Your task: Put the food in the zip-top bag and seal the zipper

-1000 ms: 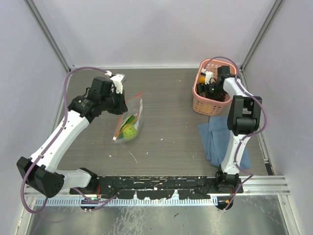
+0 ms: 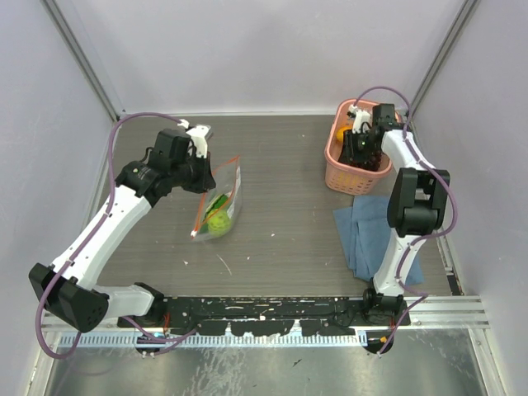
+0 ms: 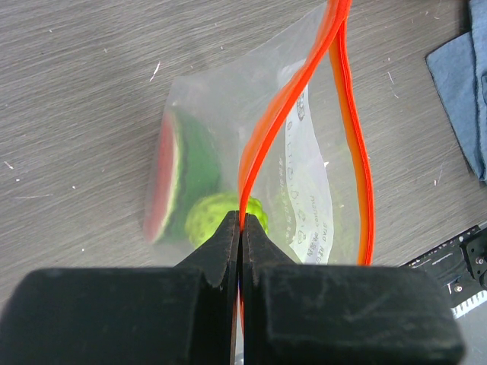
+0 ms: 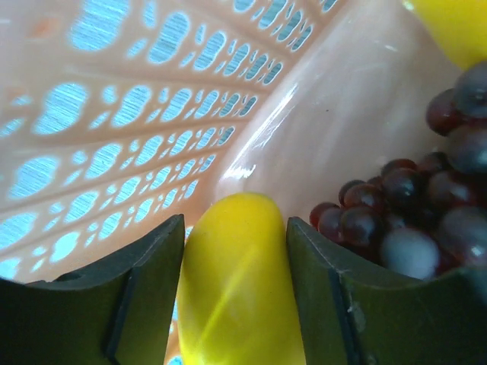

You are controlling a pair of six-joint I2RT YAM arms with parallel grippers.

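Observation:
The clear zip top bag (image 2: 233, 183) stands open on the table at left, its orange zipper strips (image 3: 265, 152) parted. Inside it are a toy watermelon slice (image 3: 179, 179) and a bumpy light-green piece of food (image 3: 209, 217). My left gripper is shut on one orange-edged lip of the bag. Down in the pink basket (image 2: 353, 180), my right gripper has its fingers on both sides of a smooth yellow-green fruit (image 4: 236, 281). They look close against it, but whether they grip it firmly cannot be told. The fruit's lower end is hidden.
Dark grapes (image 4: 373, 205) and another yellow item (image 4: 456, 26) lie in the basket near the right fingers. The basket's perforated wall (image 4: 152, 99) rises close beside them. A folded blue cloth (image 2: 363, 239) lies in front. Bare table separates bag and basket.
My right arm has swung slightly right, and its gripper has shifted a little within the basket. The left arm and the bag look unmoved.

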